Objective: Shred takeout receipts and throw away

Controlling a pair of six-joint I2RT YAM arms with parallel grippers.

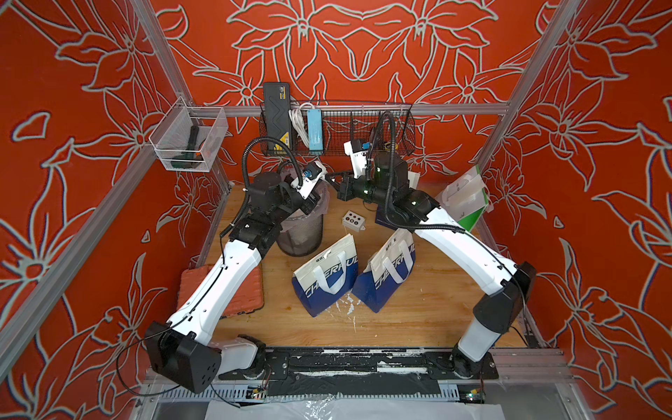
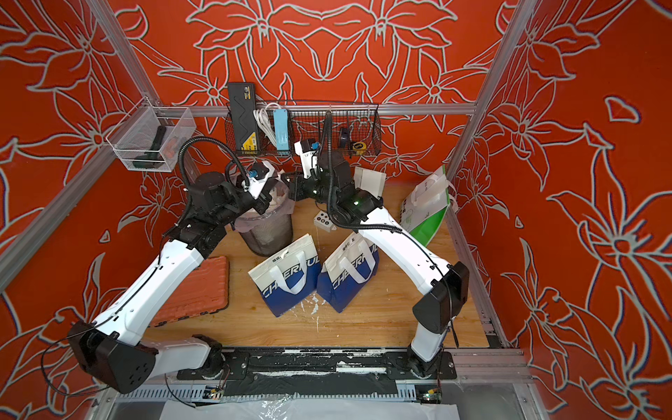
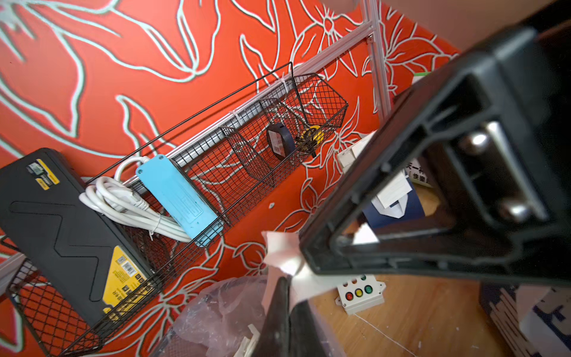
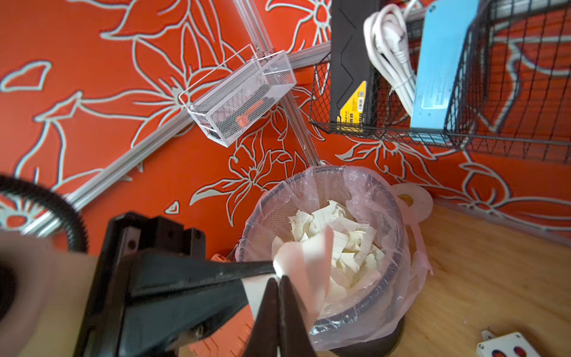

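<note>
In the left wrist view a crumpled white receipt scrap point(image 3: 285, 253) is pinched at the tips of my left gripper, which is shut on it. Seen from the right wrist, pale paper point(image 4: 306, 258) sits at the tips of my right gripper, also shut. The two grippers meet closely above the bin; whether the paper between them is one piece or torn is unclear. Below, a lined trash bin point(image 4: 410, 297) contains several torn white paper pieces point(image 4: 348, 247).
Two blue-and-white bags point(image 1: 327, 274) point(image 1: 386, 271) stand at the table's middle, small white scraps point(image 1: 350, 304) between them. A button box point(image 1: 353, 221) lies beside the bin. Behind hangs a wire basket point(image 1: 364, 129); an orange case point(image 1: 238, 290) lies left. The front right table is clear.
</note>
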